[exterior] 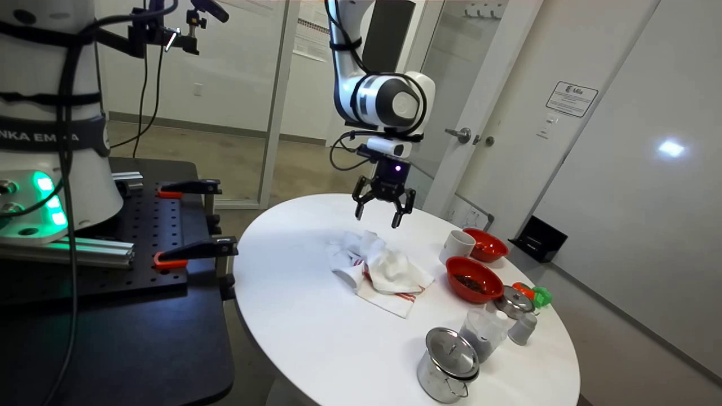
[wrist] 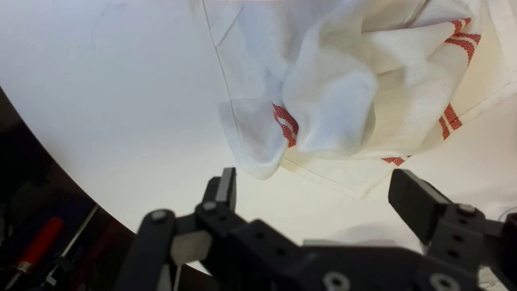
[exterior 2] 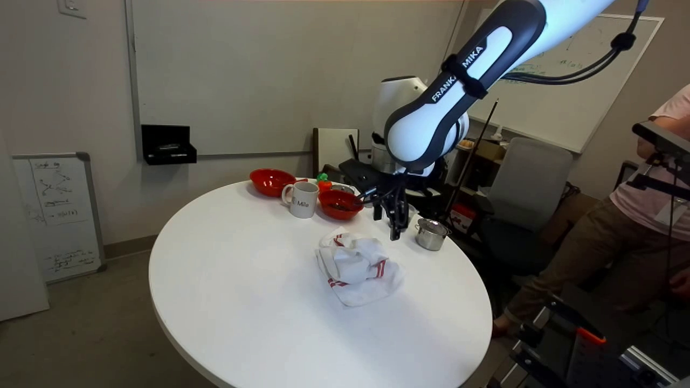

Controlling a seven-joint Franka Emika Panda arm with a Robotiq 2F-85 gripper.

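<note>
A white towel with red stripes (exterior: 392, 270) lies crumpled on the round white table (exterior: 291, 270), its folds bunched in the middle and some edges spread flat. In the wrist view the towel (wrist: 334, 106) fills the upper middle and right, beyond the fingertips. My gripper (exterior: 377, 220) hangs open above the table, clear of the cloth, and nothing is between its fingers. From the second exterior view, the gripper (exterior 2: 386, 227) appears above the towel (exterior 2: 359, 262), with a fingertip near the cloth's upper right side in the picture.
Along one side of the table stand a white mug (exterior: 457, 246), two red bowls (exterior: 475, 280), a lid (exterior: 514, 301), a clear container (exterior: 484, 332), a grey shaker (exterior: 523, 329) and a lidded metal pot (exterior: 440, 376). The table's opposite side is bare.
</note>
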